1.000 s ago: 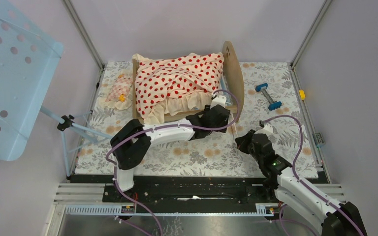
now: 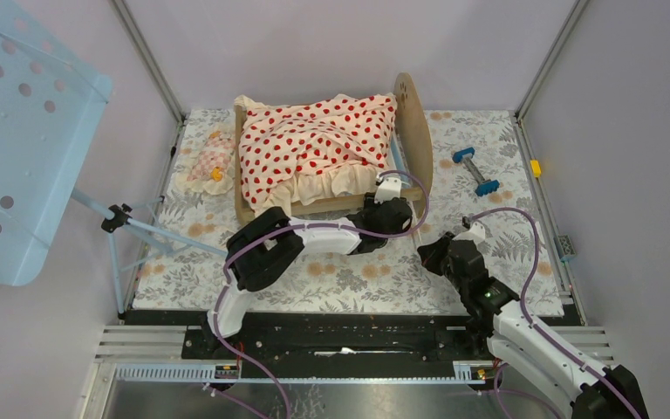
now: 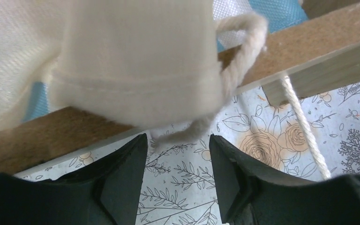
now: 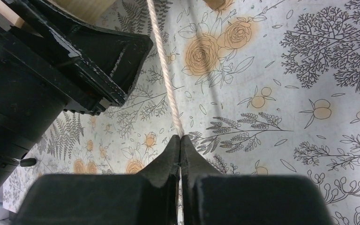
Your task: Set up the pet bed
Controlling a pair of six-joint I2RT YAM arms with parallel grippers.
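The wooden pet bed (image 2: 414,131) holds a red-dotted cushion (image 2: 314,140) with cream frills. My left gripper stands part open at the bed's front rail (image 3: 316,47); a looped white cord (image 3: 239,61) hangs over the rail, its lower part just beyond and between the fingertips, not visibly gripped. A second straight cord (image 3: 304,124) hangs from the rail to the right. My right gripper is shut on that taut cord (image 4: 164,65), low over the floral mat, right of and nearer the front than my left gripper.
A small frilled cushion (image 2: 205,166) lies left of the bed, a blue dumbbell (image 2: 475,170) right of it. A light-blue perforated panel on a stand (image 2: 26,140) fills the far left. The mat's front middle is clear apart from my arms.
Over the last second my left arm has shifted slightly right and toward the front at the bed's front rail. The right arm has barely moved.
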